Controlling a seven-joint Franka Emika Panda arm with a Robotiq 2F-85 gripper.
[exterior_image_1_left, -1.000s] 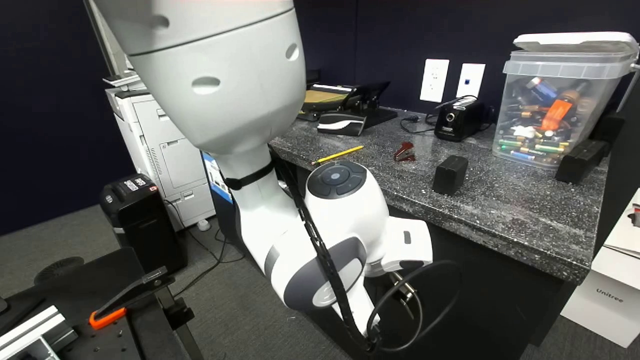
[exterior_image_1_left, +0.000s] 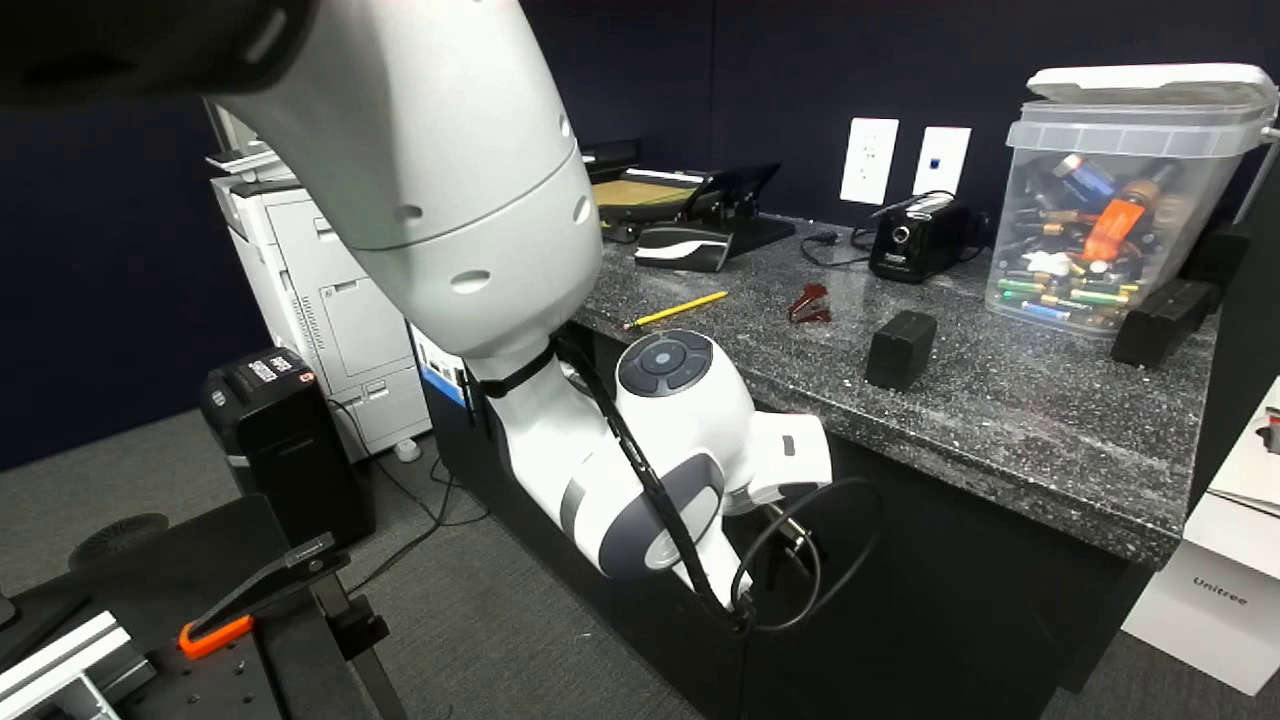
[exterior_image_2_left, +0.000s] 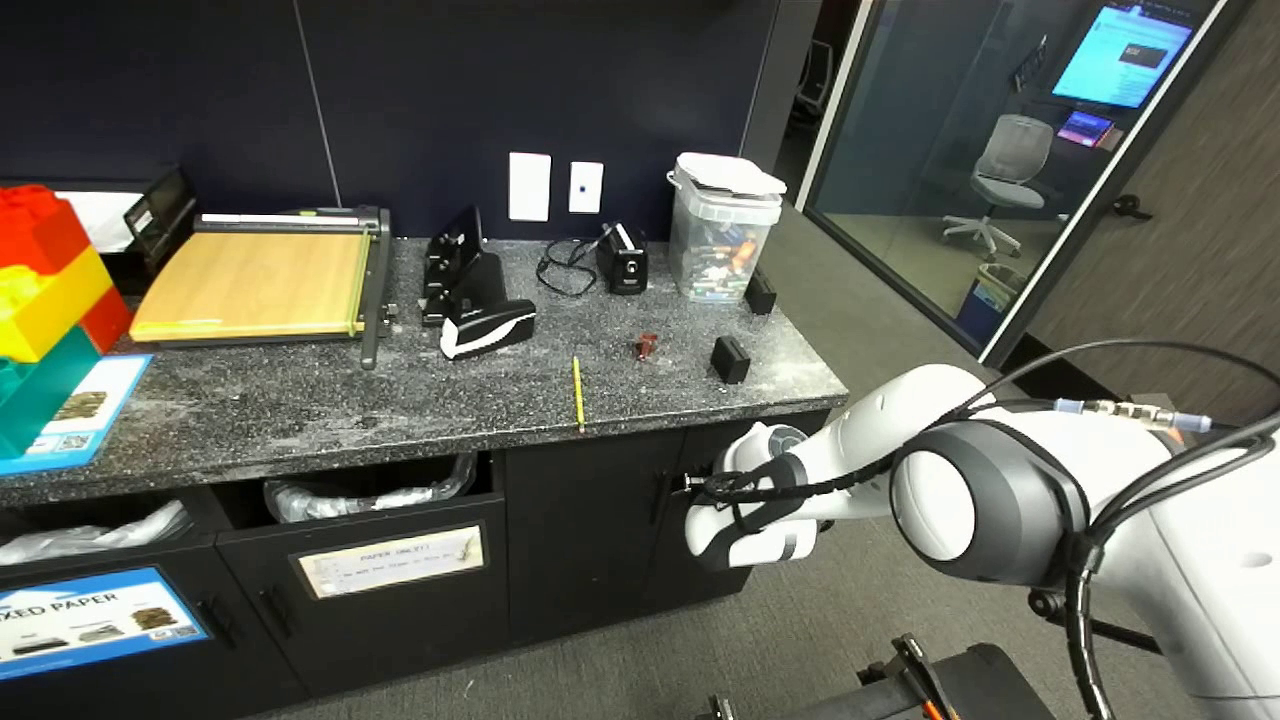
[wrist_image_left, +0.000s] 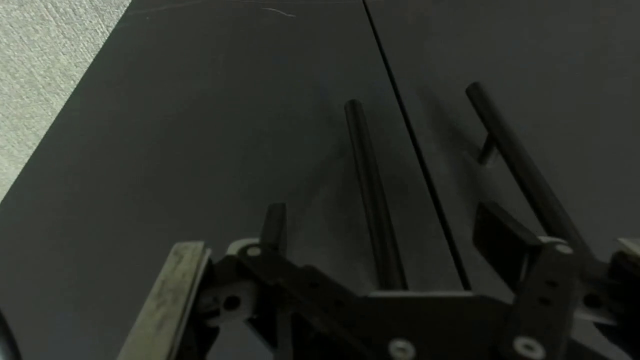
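Note:
In the wrist view my gripper stands open, its two dark fingers wide apart at the lower edge. Between them, farther off, runs a black bar handle (wrist_image_left: 373, 198) on a dark cabinet door (wrist_image_left: 210, 150). A second bar handle (wrist_image_left: 522, 156) sits on the neighbouring door (wrist_image_left: 576, 72), across a thin seam; its lower end passes behind the right finger (wrist_image_left: 504, 240). Nothing is held, and whether the fingers touch the door cannot be seen. Both exterior views show the white arm (exterior_image_2_left: 768, 480) low in front of the cabinet; its fingers are hidden there.
Above the cabinet is a speckled grey counter (exterior_image_1_left: 1020, 420). On it are a yellow pencil (exterior_image_2_left: 578, 394), a red staple remover (exterior_image_2_left: 645, 346), a black block (exterior_image_2_left: 729, 360) and a clear tub of batteries (exterior_image_1_left: 1080, 228). Carpeted floor (exterior_image_2_left: 504, 672) lies open in front.
In exterior view 1 the arm has moved away from the camera toward the cabinet, and its wrist sits slightly farther left. The counter objects have not moved.

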